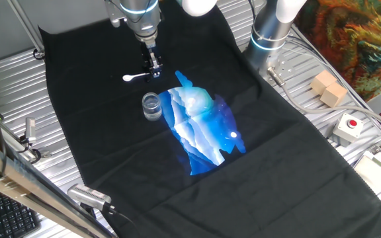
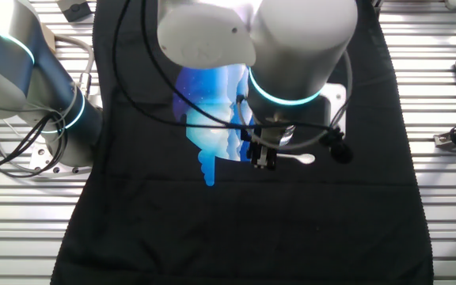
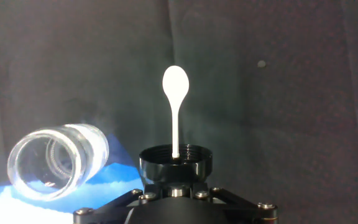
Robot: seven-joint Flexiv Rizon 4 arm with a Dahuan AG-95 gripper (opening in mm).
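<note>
In the wrist view a black threaded lid (image 3: 176, 167) sits at the tips of my gripper, which is shut on it. A white spoon (image 3: 175, 87) projects from inside the lid, its bowl pointing away from the gripper. Left of the lid is an open clear glass jar (image 3: 59, 160), apart from it. From the first exterior view, the gripper (image 1: 153, 69) is above the black cloth, behind the jar (image 1: 152, 106), with the spoon (image 1: 133, 77) sticking out to the left. The arm partly hides the gripper (image 2: 264, 154) in the second exterior view.
A blue patterned sheet (image 1: 200, 125) lies on the black cloth (image 1: 111, 152) beside the jar. Wooden blocks (image 1: 333, 94) and a red-button box (image 1: 347, 127) stand off the cloth at right. Much of the cloth in front is clear.
</note>
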